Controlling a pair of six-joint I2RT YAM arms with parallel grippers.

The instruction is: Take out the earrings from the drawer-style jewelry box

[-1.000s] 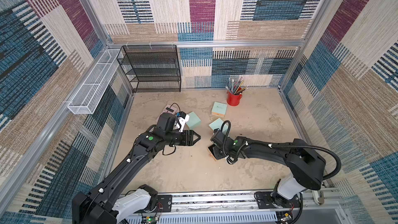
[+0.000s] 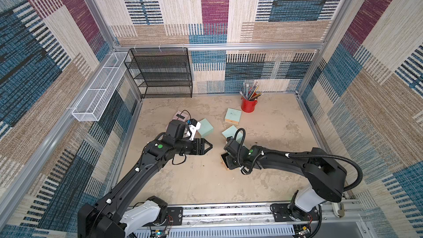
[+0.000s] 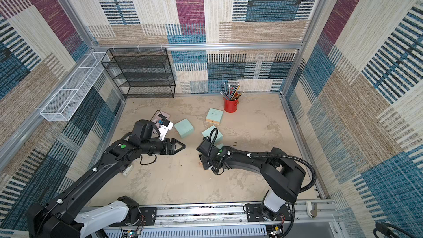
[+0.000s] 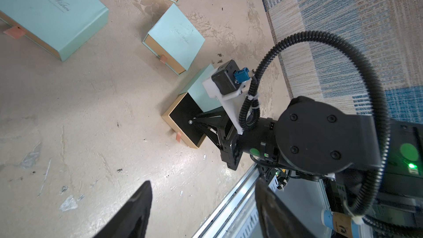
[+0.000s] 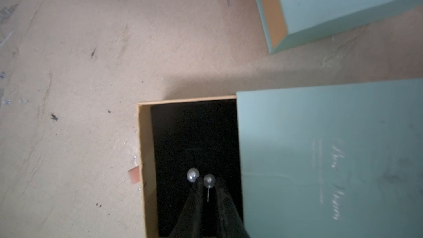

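Note:
The jewelry box has a pale green cover and an open tan drawer lined in black. Inside the drawer, the right wrist view shows two pearl earrings. My right gripper reaches down there, shut on one pearl earring, its thin post showing between the fingers. The other pearl earring sits just left of the left fingertip, against the black lining. Over the table to the left of the box, my left gripper is open, with nothing between its blurred fingers.
Behind the box lie other closed green boxes: a small one, another small one and a larger one. A red cup of pens stands at the back. Free tabletop lies in front of the left gripper.
The left arm has shifted very slightly. The right arm and the drawer look the same as before.

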